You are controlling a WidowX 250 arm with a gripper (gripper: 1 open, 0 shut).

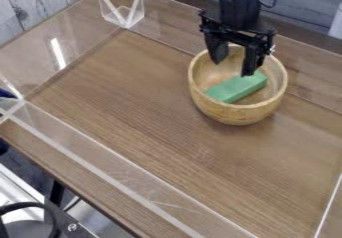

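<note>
A round light wooden bowl (214,110) sits on the wooden table at the upper right, with a green block (238,90) inside it. My black gripper (234,60) reaches down from the top over the bowl's back rim, open, its fingertips low over the bowl's interior. Nothing shows between the fingers.
The wooden table (120,142) is mostly bare. A small clear plastic piece (120,10) stands at the top left. A dark object (27,222) is at the bottom left corner, by the table's edge.
</note>
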